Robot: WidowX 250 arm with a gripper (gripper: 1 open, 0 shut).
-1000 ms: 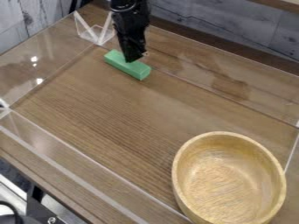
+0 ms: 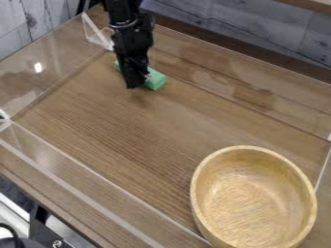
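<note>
The black gripper [image 2: 135, 76] reaches down from the top centre onto a green block [image 2: 151, 77] at the back left of the wooden table [image 2: 155, 155]. Its fingers cover part of the block; whether they are open or shut on it is too small to tell.
A round cream bowl [image 2: 253, 194] sits at the front right. A clear plastic item [image 2: 100, 31] is at the back left, beside the arm. The middle and front left of the table are bare.
The gripper has come down and toward the viewer onto the green block, now covering more of it.
</note>
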